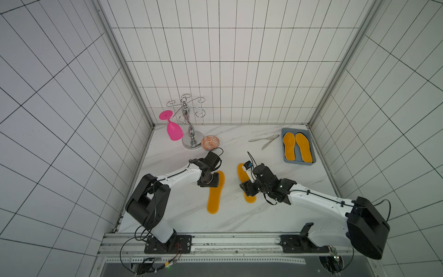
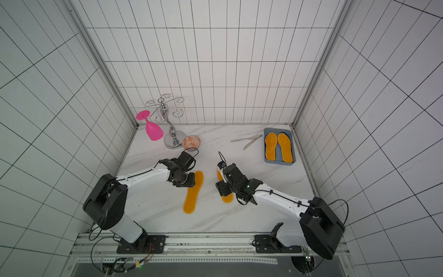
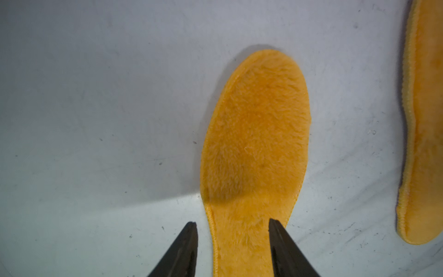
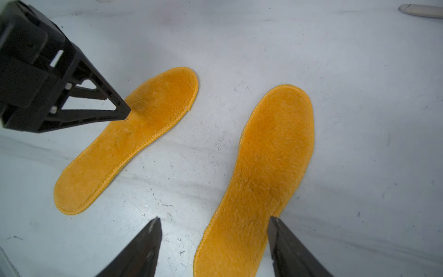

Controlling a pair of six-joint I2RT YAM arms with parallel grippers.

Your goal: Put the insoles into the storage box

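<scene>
Two orange insoles lie flat on the marble table: the left one (image 1: pixel 214 200) under my left gripper, the right one (image 4: pixel 258 175) under my right gripper. The left gripper's fingers stand apart above the insole, with none of it gripped; the right gripper's fingers are open over its insole. A grey-blue storage box (image 2: pixel 279 161) sits at the back right, holding two orange insoles (image 2: pixel 285 147) side by side.
At the back left stand a silver ornate stand (image 1: pixel 192 138) with a pink goblet (image 1: pixel 174 130) hanging on it and an orange-patterned ball (image 1: pixel 210 142). A silver fork and knife (image 1: pixel 270 138) lie left of the box. Table space is clear between the left and right insoles.
</scene>
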